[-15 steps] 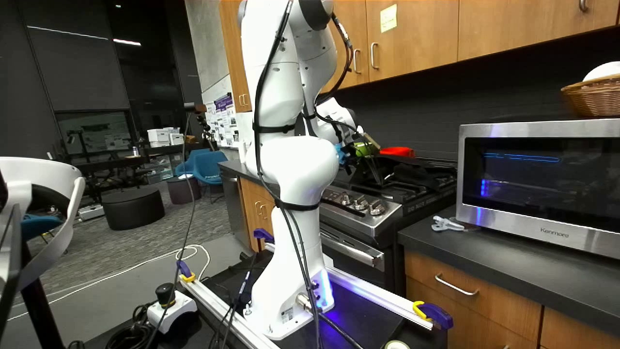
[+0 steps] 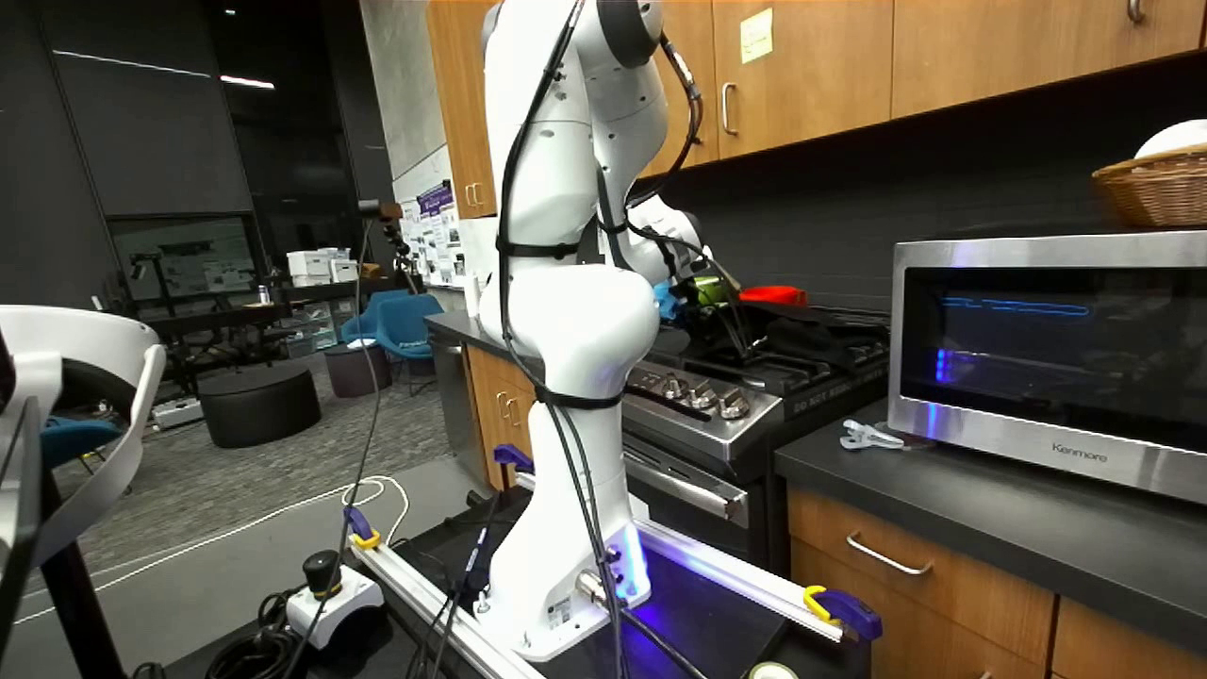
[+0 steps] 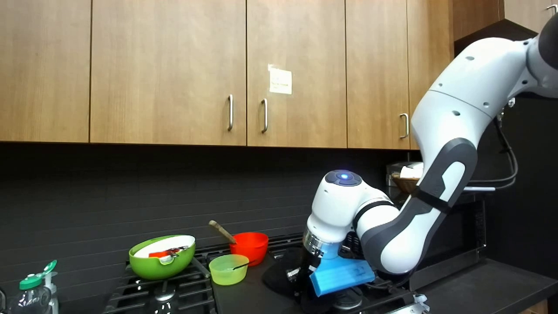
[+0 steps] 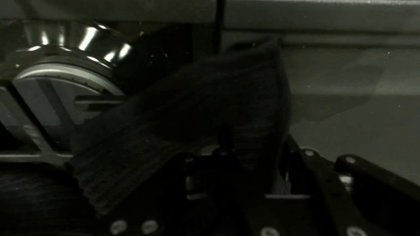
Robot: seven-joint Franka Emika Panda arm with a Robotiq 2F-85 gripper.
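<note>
A dark ribbed cloth [image 4: 185, 102] fills the middle of the wrist view, lying over part of the stove and raised into a fold on its right side. My gripper reaches in from the bottom with its fingers apart, and the fold of cloth shows in the gap. Whether the fingers touch it is too dark to tell. In exterior view 2 the wrist with its blue cover [image 3: 342, 274] is low over the stove, and the fingers are mostly hidden. Dark cloth [image 2: 809, 339] also shows on the stove top in exterior view 1.
A green bowl [image 3: 157, 267] with a white dish, a light green bowl [image 3: 228, 270] and a red pot [image 3: 250, 247] stand left of the arm. Stove knobs [image 2: 735, 403] line the front. A microwave [image 2: 1052, 249] sits on the right counter.
In exterior view 1 the upper arm and wrist have shifted slightly to the right, the wrist also a little lower. The cloth shows no clear difference there.
</note>
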